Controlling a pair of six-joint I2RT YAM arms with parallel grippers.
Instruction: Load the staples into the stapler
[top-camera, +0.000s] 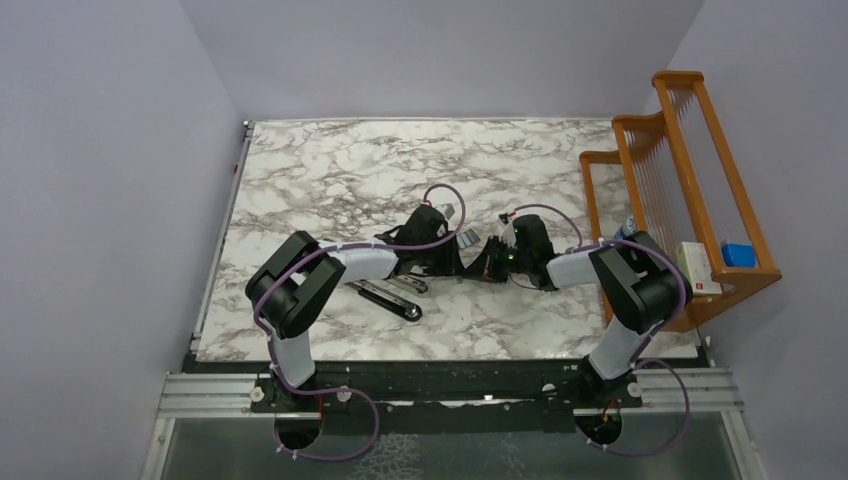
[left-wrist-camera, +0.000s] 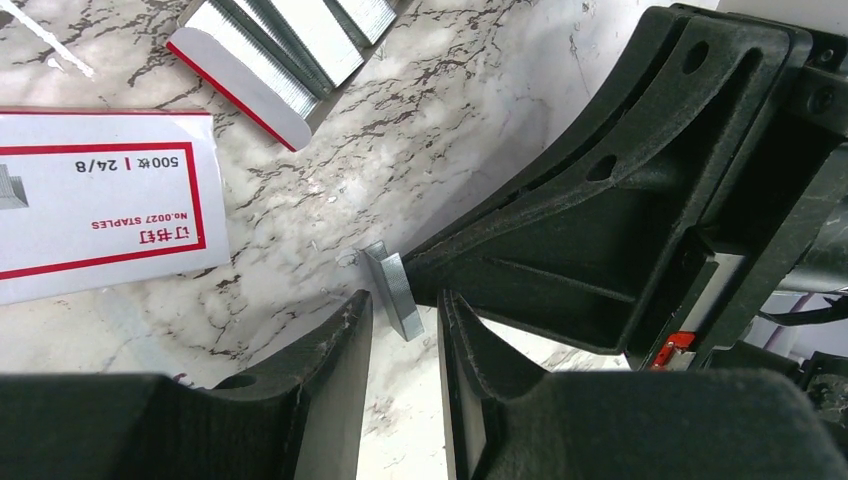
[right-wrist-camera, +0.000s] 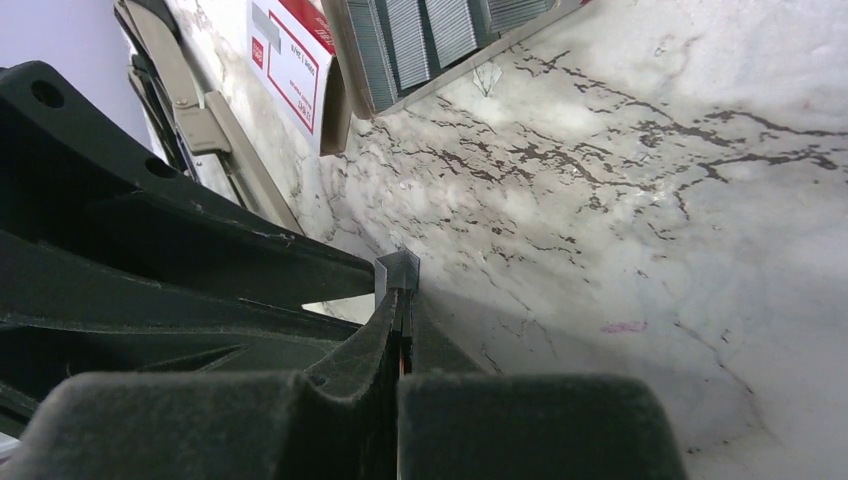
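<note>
A short silver staple strip (left-wrist-camera: 396, 290) stands tilted just beyond the fingertips of my left gripper. That gripper is part open, with a gap between its fingers. From the right comes my right gripper, its fingers pressed together and its tip meeting the strip (right-wrist-camera: 398, 268) in both wrist views. Nothing clearly shows between the right fingers. In the top view the two grippers nearly meet over the table's middle. The opened stapler (top-camera: 393, 302) lies below the left arm, partly covered; part of it (right-wrist-camera: 205, 135) also appears in the right wrist view.
A white and red staple box (left-wrist-camera: 100, 215) lies beside an open tray of staple strips (left-wrist-camera: 265, 60). On the right side stands a wooden shelf (top-camera: 690, 180) holding a blue box (top-camera: 738, 255). The table's back half is clear.
</note>
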